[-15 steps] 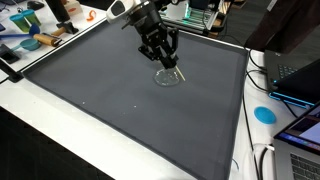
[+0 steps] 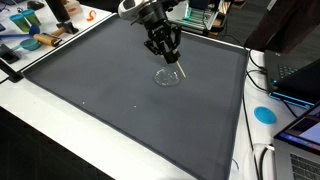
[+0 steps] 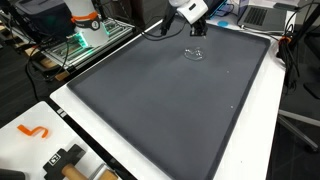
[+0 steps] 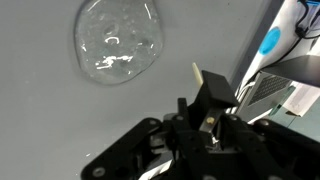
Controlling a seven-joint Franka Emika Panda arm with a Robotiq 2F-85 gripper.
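Observation:
A clear, shallow glass dish (image 2: 167, 77) rests on the dark grey mat; its round outline also shows in the wrist view as a transparent dish (image 4: 118, 42) at upper left. My gripper (image 2: 173, 60) is just above and behind the dish's right side in exterior view 1. It is shut on a thin, pale tan stick (image 2: 181, 70), which points down. From the wrist, the stick (image 4: 198, 74) shows only its end beyond the dark fingers, clear of the dish. The far end of the stick inside the fingers is hidden.
A small blue disc (image 2: 265, 115) lies right of the mat, near two laptops (image 2: 296, 86). Tools and containers (image 2: 40, 40) stand at the far left. The mat's front and left (image 2: 110, 105) are bare.
My gripper has shifted slightly to the right and up in exterior view 1, carrying the stick with it. The glass dish has stayed in place.

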